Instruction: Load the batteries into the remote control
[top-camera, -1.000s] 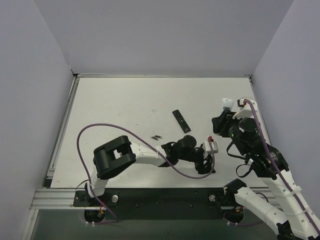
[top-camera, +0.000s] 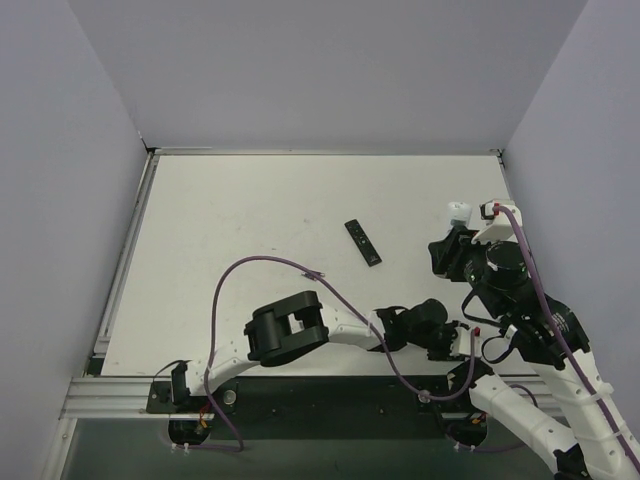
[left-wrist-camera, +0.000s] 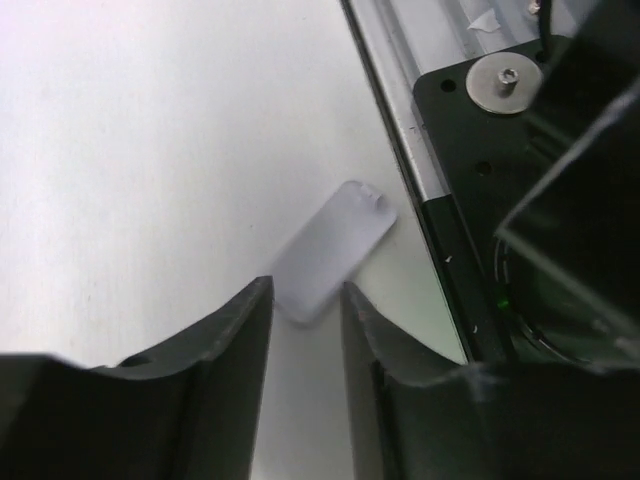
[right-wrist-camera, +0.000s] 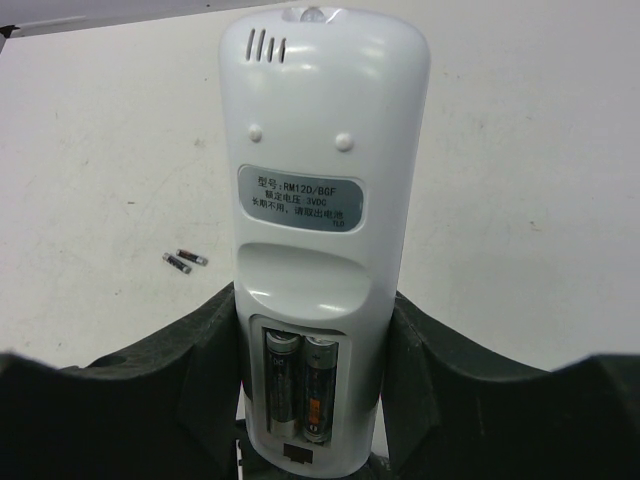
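A white remote (right-wrist-camera: 325, 120), back toward the camera, is held upright in my right gripper (top-camera: 448, 250), with two batteries (right-wrist-camera: 300, 385) in its uncovered compartment. The white battery cover (left-wrist-camera: 335, 245) lies by the table's front edge in the left wrist view. My left gripper is over its near end, fingers part open on either side; contact is unclear. Two loose batteries (right-wrist-camera: 185, 262) lie on the table.
A black remote (top-camera: 363, 242) lies in the middle of the white table (top-camera: 220, 200). A black plate (left-wrist-camera: 450, 110) with fittings borders the front edge. The table's left and back are clear.
My left gripper has moved right and toward the table's front edge. The right gripper with the white remote has shifted slightly right and toward the front.
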